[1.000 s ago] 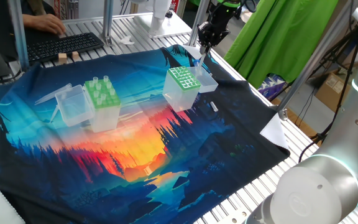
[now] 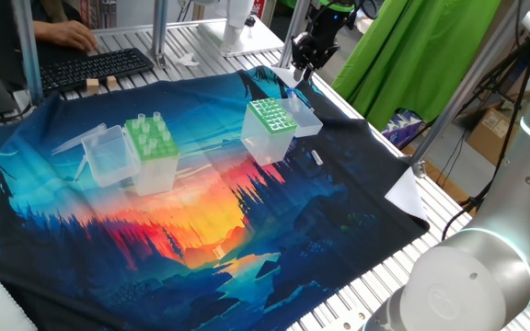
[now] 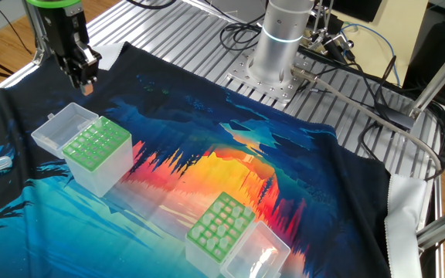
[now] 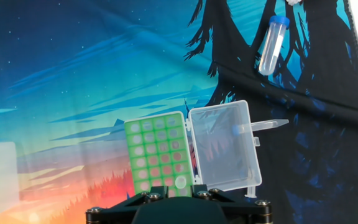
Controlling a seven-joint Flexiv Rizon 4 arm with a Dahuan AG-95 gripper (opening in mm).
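My gripper shows at the bottom of the wrist view, its fingers apart on either side of a pale round spot (image 4: 180, 182) over the rack. Exterior view 1 has the gripper (image 2: 303, 75) at the far edge of the cloth, above and behind a green-topped tip box (image 2: 270, 145). Its translucent lid is folded back. From the other side, the gripper (image 3: 88, 89) hangs above that same box (image 3: 103, 170). A second green-topped box (image 2: 155, 165) has several clear tips standing up and its lid (image 2: 111, 156) open.
A blue-capped tube (image 4: 271, 46) lies on the cloth. Beside the open lid (image 4: 222, 149) lies a clear pointed piece (image 4: 271, 125). A small white piece (image 2: 316, 157) rests near the far box. The cloth's front middle is bare.
One second ago a slender pale thing hung below my fingers in exterior view 1; it no longer shows there now. The boxes have not moved.
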